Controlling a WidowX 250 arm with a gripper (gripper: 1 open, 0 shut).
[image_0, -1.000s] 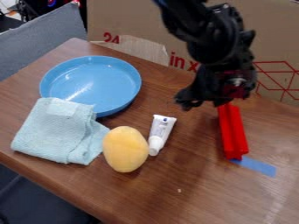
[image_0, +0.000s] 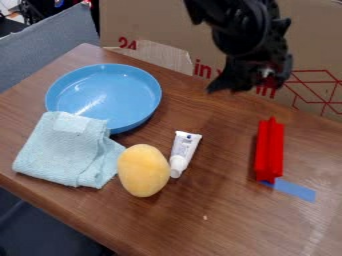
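My black gripper (image_0: 249, 78) hangs high at the top of the view, above the back of the wooden table and in front of the cardboard; its fingertips are blurred, with nothing seen between them. Below it, at the right, a long red object (image_0: 269, 150) lies beside a strip of blue tape (image_0: 295, 189). A white tube (image_0: 185, 152) lies in the middle, next to a yellow oval object (image_0: 143, 170). A blue plate (image_0: 104, 95) sits at the back left, with a folded light-blue cloth (image_0: 67, 150) in front of it.
A printed cardboard box (image_0: 321, 60) stands along the back edge. The table's front left edge drops to a dark floor, and a grey surface (image_0: 40, 50) is at the far left. The front middle and right of the table (image_0: 227, 220) are clear.
My gripper has risen from just over the back end of the red object to higher in front of the cardboard. The objects on the table have not moved, except the red object, which has turned slightly.
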